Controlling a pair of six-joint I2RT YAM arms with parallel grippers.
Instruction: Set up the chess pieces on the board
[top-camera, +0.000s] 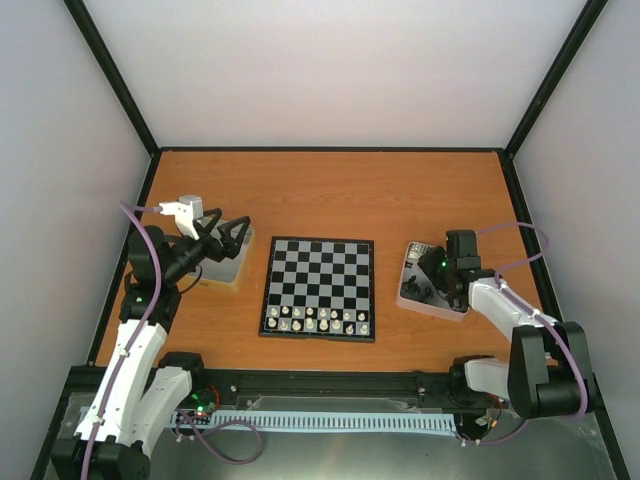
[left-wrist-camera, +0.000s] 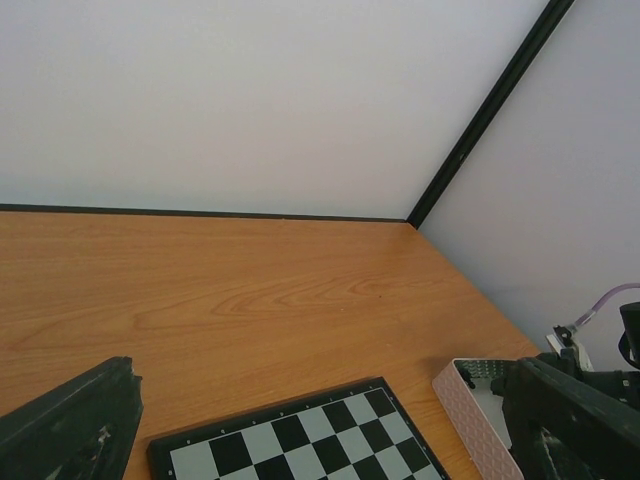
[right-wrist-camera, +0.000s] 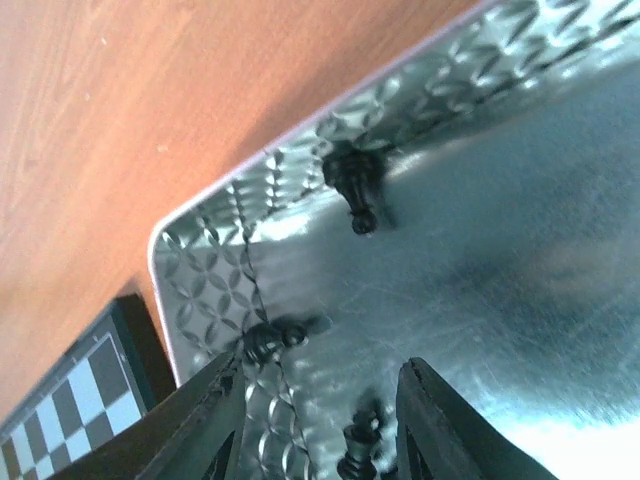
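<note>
The chessboard (top-camera: 318, 270) lies mid-table with two rows of white pieces along its near edge, the rest bare. My right gripper is open over the pink bin (top-camera: 431, 312), where black pieces lie: one by the far wall (right-wrist-camera: 352, 185), one near the corner (right-wrist-camera: 265, 342), another (right-wrist-camera: 360, 445) just beyond the fingertips. Nothing shows held between its fingers. My left gripper (top-camera: 228, 225) is open and empty above the yellow bin (top-camera: 235, 285) at the left.
Bare wooden table (top-camera: 330, 190) stretches behind the board and between it and both bins. Walls and a black frame enclose the sides and back.
</note>
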